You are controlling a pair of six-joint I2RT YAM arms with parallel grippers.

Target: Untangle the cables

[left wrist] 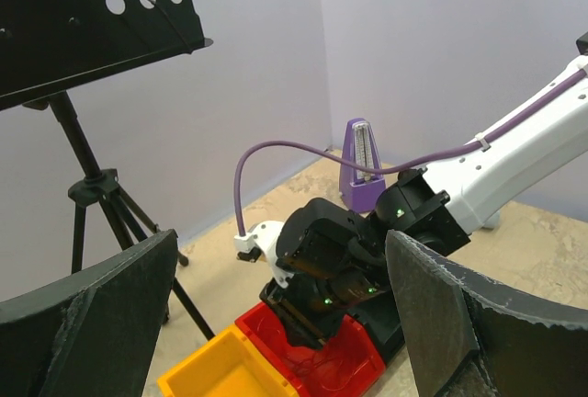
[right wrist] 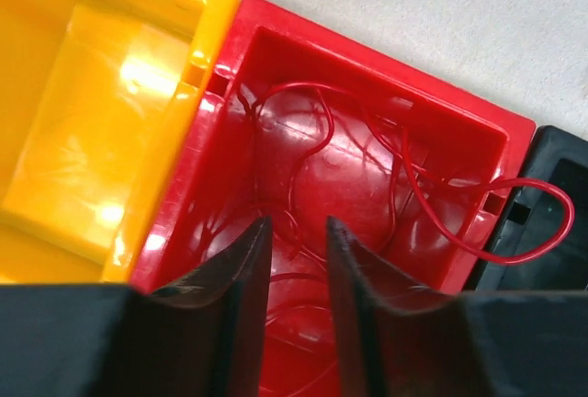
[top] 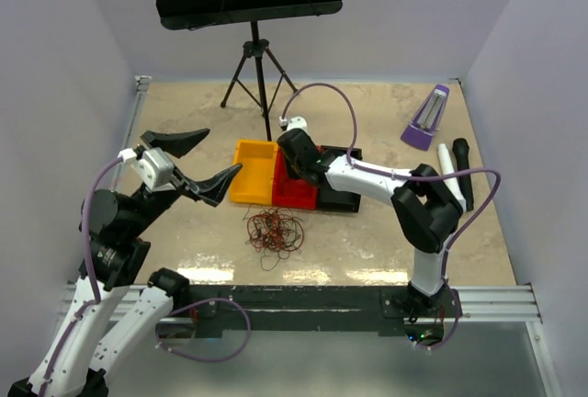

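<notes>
A tangled heap of thin red and dark cables [top: 275, 232] lies on the table in front of the bins. Inside the red bin [right wrist: 386, 43] rests a loose red cable [right wrist: 322, 144], one loop of which hangs over the right rim onto the black bin [right wrist: 560, 222]. Above the red bin my right gripper points down, its fingers parted by a narrow gap with no cable visibly pinched. On the left, my left gripper [top: 223, 150] is wide open and empty, away from the cables and left of the yellow bin [top: 250, 197].
Behind the bins stands a black music stand [top: 256, 52] on a tripod. A purple metronome [top: 425, 119], a white rod [top: 450, 169] and a black microphone-like object [top: 462, 172] lie at the right. The table is otherwise clear left and right of the cable heap.
</notes>
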